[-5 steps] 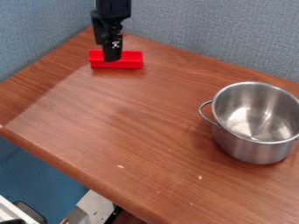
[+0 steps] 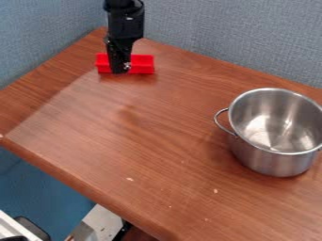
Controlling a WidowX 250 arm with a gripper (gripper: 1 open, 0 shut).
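A red block [image 2: 141, 64] lies lengthwise near the back left of the wooden table [image 2: 138, 151]. My black gripper [image 2: 122, 68] is lowered over its middle, hiding part of it, with its fingertips at the block's height. The fingers look shut; whether anything is between them cannot be seen.
A steel pot [image 2: 274, 132] with a side handle stands at the right of the table. The middle and front of the table are clear. Grey-blue padded walls border the back and left.
My gripper has come down from just above the red block to its level. The block and pot have not visibly moved.
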